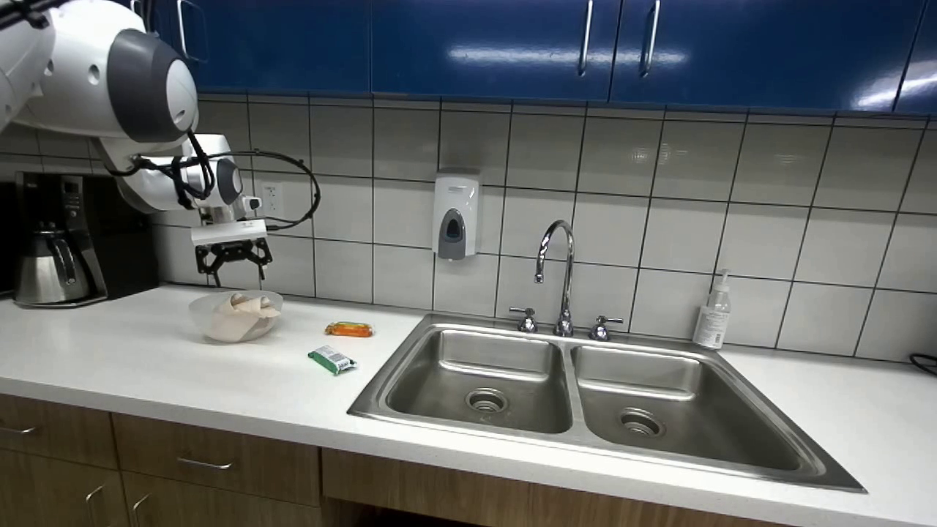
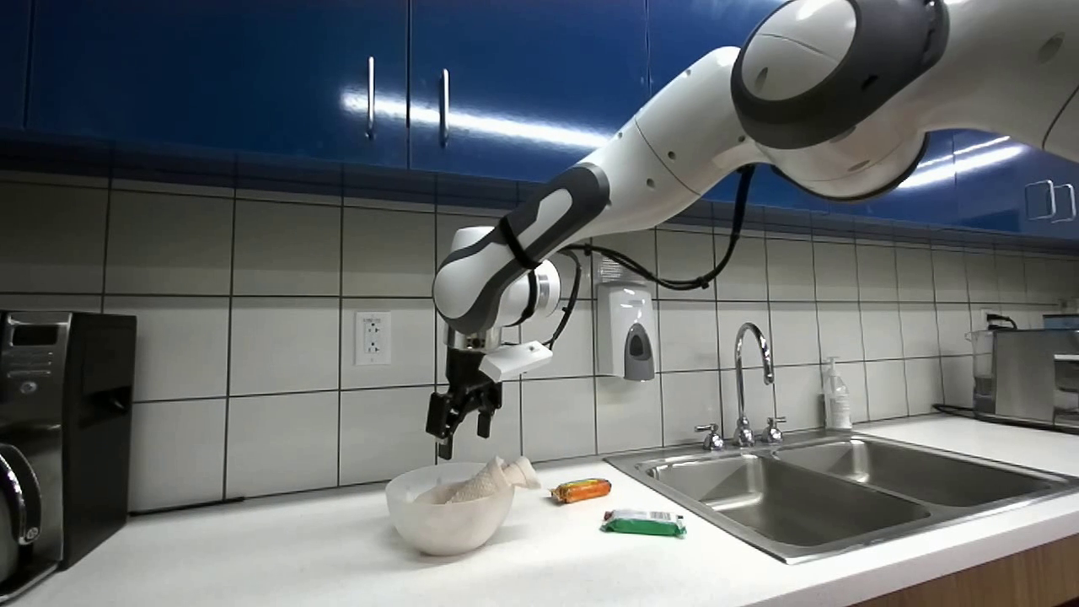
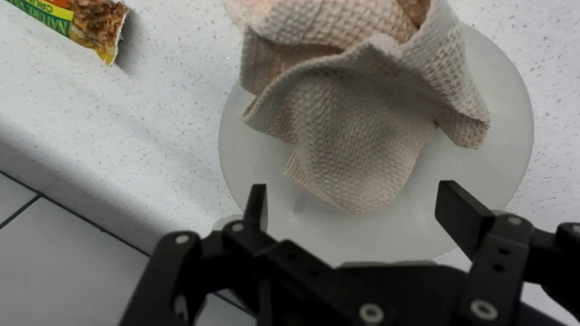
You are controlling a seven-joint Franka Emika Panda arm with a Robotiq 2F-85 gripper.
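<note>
A beige woven cloth [image 3: 359,114] lies crumpled in a translucent white bowl [image 3: 500,108], part of it draped over the rim. In exterior view 2 the bowl [image 2: 445,526] stands on the counter with the cloth [image 2: 491,479] poking out toward the right. My gripper is open above the bowl, its black fingers wide apart with nothing between them. Seen from exterior view 1, the gripper [image 1: 239,282] hangs just over the bowl [image 1: 206,320], clear of the cloth [image 1: 241,318].
An orange-wrapped bar [image 1: 349,329] and a green-wrapped bar [image 1: 331,359] lie on the counter right of the bowl. Farther right is the double sink [image 1: 571,395] with its faucet [image 1: 562,281]. A coffee maker [image 1: 79,237] stands at the left. The counter's front left is bare.
</note>
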